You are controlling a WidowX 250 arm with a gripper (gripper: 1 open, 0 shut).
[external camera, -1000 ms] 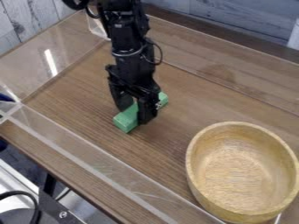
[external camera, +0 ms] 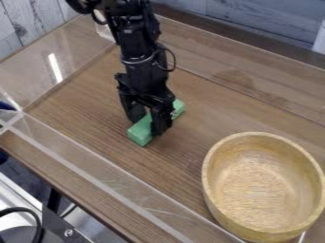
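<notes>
My black gripper is low over a green object on the wooden table, its dark fingers reaching down around the object's middle. The green piece lies flat and diagonal, partly hidden by the fingers. Whether the fingers touch it or grip it cannot be told from this view.
A large tan round bowl stands at the lower right. The wooden tabletop is clear to the right of the arm and behind the bowl. A clear plastic edge runs along the left, with a black cable at the lower left.
The gripper's fingers have shifted slightly over the green object, which has stayed in about the same place. The bowl has not moved.
</notes>
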